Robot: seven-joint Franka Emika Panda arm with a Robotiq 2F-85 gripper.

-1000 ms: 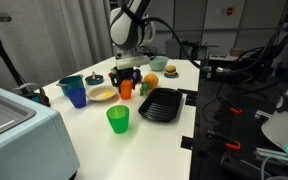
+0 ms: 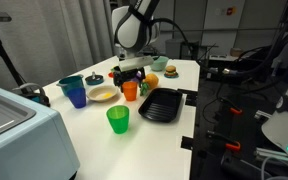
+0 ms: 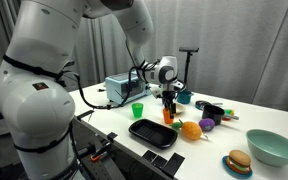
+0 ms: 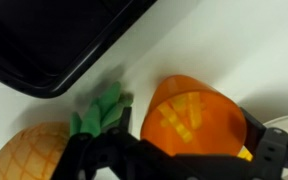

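Note:
An orange cup (image 2: 130, 91) stands on the white table between a green cup and a black tray. From above, its open top (image 4: 196, 122) shows a few yellow-orange pieces inside. My gripper points down over this cup, open, one dark finger on each side of it. Whether either finger touches the cup I cannot tell. From the other side, the white gripper (image 3: 168, 98) hangs right above the orange cup (image 3: 168, 115).
The black tray (image 2: 162, 104) and a toy pineapple (image 4: 29, 152) with green leaves lie close by. A green cup (image 2: 118, 119), a blue cup (image 2: 78, 98) and a yellowish plate (image 2: 105, 95) stand around. A burger (image 3: 238, 161) and a bowl (image 3: 274, 145) are farther off.
In exterior view 1, my gripper has shifted a little to the right. The orange cup also appears slightly farther right than before. The other objects have stayed put.

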